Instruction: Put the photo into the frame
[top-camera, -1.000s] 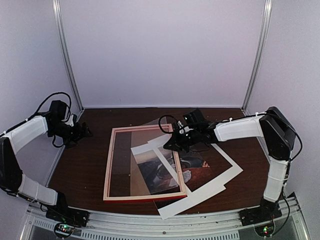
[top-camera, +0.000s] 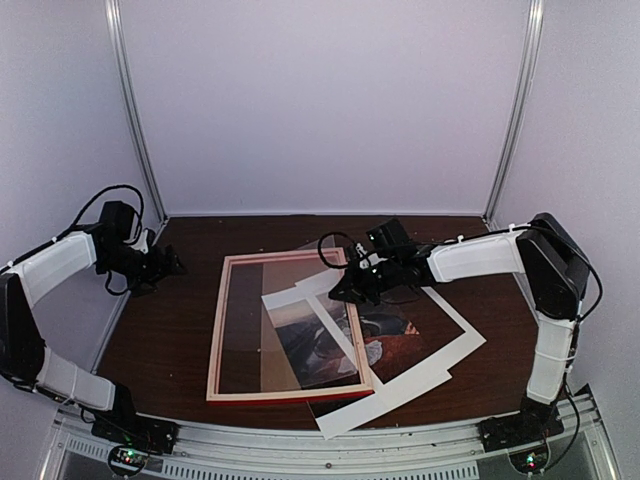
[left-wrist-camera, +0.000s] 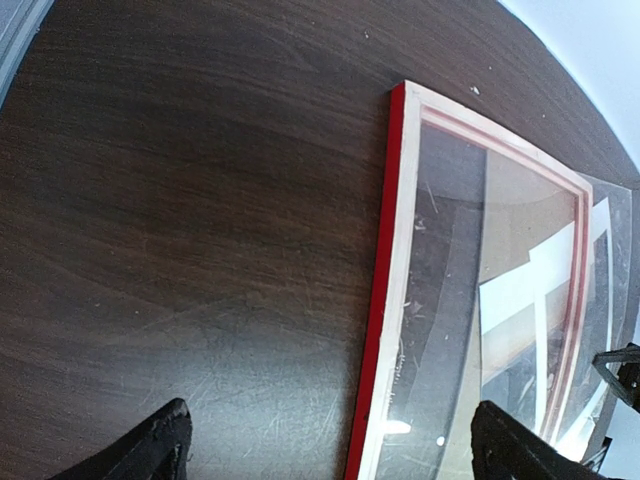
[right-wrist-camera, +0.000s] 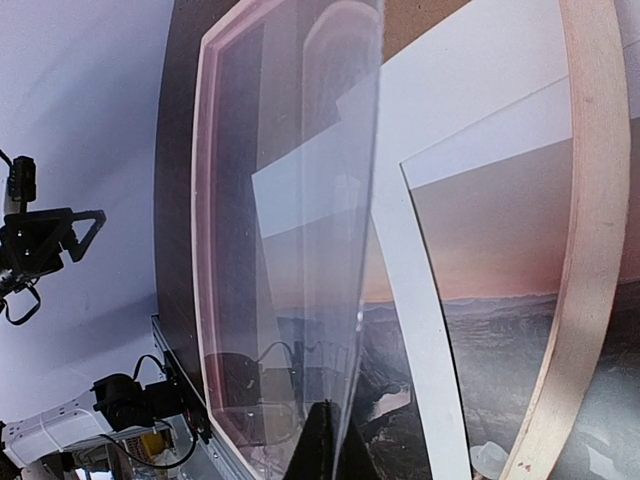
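Observation:
The frame (top-camera: 214, 330), pale wood with red outer sides, lies mid-table. A landscape photo (right-wrist-camera: 500, 350) lies under its right side and sticks out beyond it, with white strips (right-wrist-camera: 428, 330) across the picture. A clear sheet (right-wrist-camera: 320, 220) rises over the frame's opening in the right wrist view. My right gripper, above the frame's far right corner in the top view, is shut on that sheet's edge. Well left of the frame, my left gripper (top-camera: 176, 265) stands open; bare table and the frame (left-wrist-camera: 393, 260) appear beyond its fingers (left-wrist-camera: 165, 440).
A white-edged sheet (top-camera: 400, 395) reaches past the frame's right side to the table's front edge. A brown panel (top-camera: 278, 360) shows through the frame's opening. Dark table (left-wrist-camera: 200, 220) lies clear to the left.

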